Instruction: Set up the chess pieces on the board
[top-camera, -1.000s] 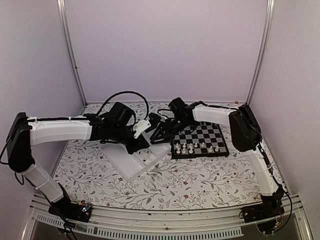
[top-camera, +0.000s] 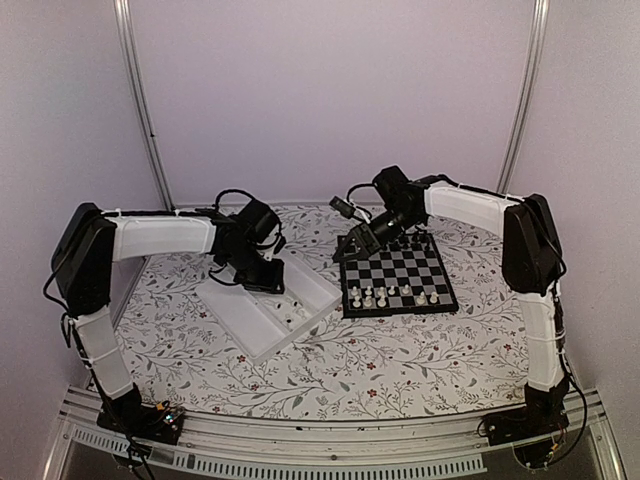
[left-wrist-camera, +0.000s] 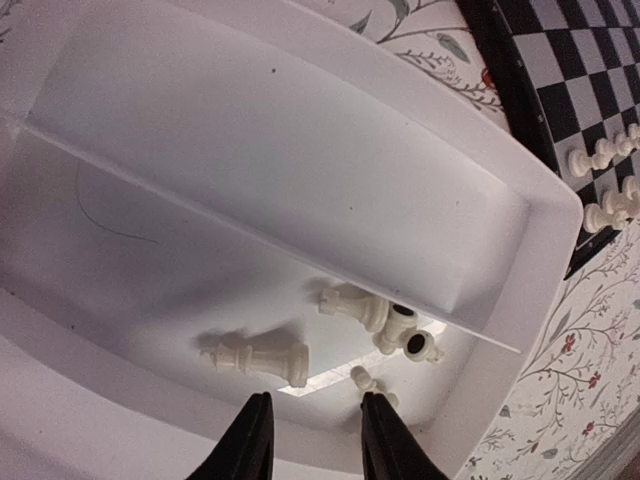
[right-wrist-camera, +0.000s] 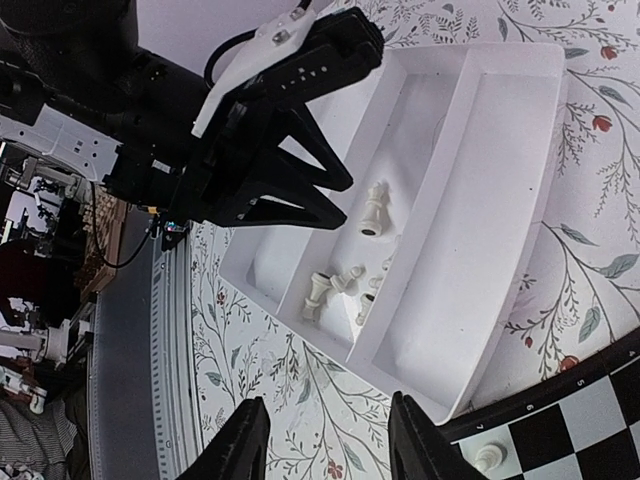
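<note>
The white tray (left-wrist-camera: 410, 170) holds several white chess pieces lying on their sides in one compartment, among them a tall piece (left-wrist-camera: 260, 358) and a shorter one (left-wrist-camera: 350, 308). My left gripper hangs over that tray, part open, with nothing seen between its fingers. The chessboard (top-camera: 395, 265) is right of the tray, with white pieces (top-camera: 382, 301) standing along its near side and dark pieces at the far side, partly hidden by the right arm. My right gripper is open and empty, raised above the board's left edge near the tray.
The tray's far compartment (right-wrist-camera: 470, 230) is empty. The flowered table (top-camera: 300, 380) is clear in front of the tray and board. Walls enclose the table at back and sides.
My right gripper has risen and moved right, away from above the tray. The left arm has drawn back slightly and shifted, its gripper still over the tray.
</note>
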